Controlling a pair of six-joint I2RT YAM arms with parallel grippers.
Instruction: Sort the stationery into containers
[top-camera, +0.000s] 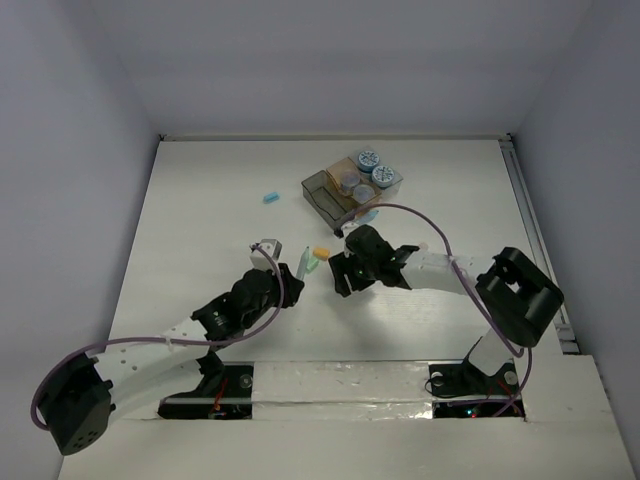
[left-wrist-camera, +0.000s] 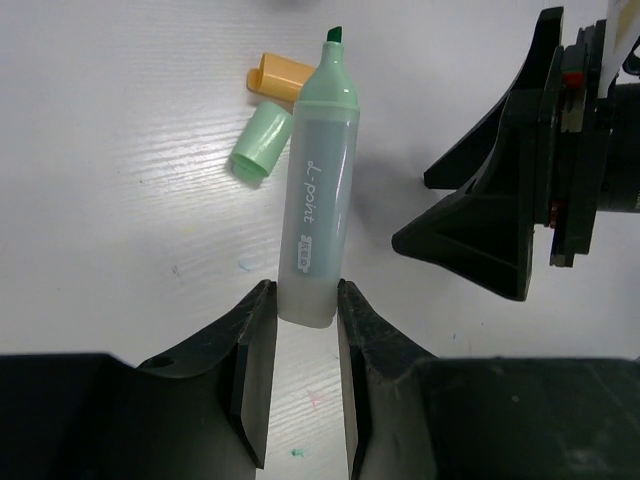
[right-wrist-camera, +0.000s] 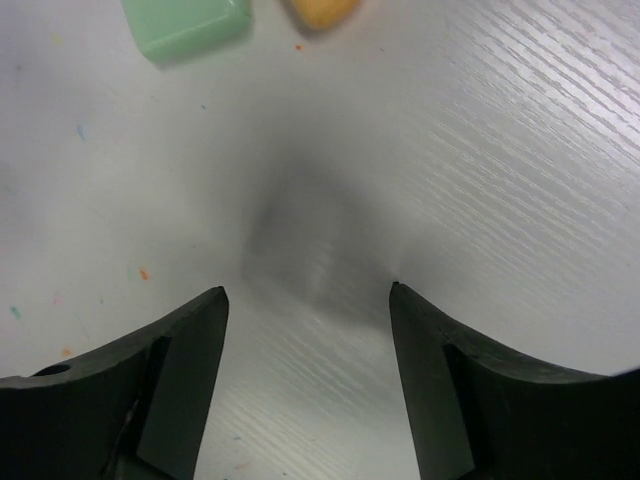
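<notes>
An uncapped green marker (left-wrist-camera: 318, 190) stands up from my left gripper, which is shut on its lower end. Its dark tip points away from the fingers. In the top view the marker (top-camera: 303, 262) is above the table's middle. A green cap (left-wrist-camera: 262, 140) and an orange cap (left-wrist-camera: 280, 77) lie close together on the table. My right gripper is open, only bare table showing between its fingers; the green cap (right-wrist-camera: 190, 25) and the orange cap (right-wrist-camera: 325, 8) lie beyond it. From above, that gripper (top-camera: 343, 275) is right of the caps.
A divided container (top-camera: 318, 192) stands at the back, with one empty-looking compartment and blue-topped round items in others. A small blue piece (top-camera: 271, 198) lies left of it. Another blue object (top-camera: 367, 214) is partly hidden beside its front edge. The left table area is clear.
</notes>
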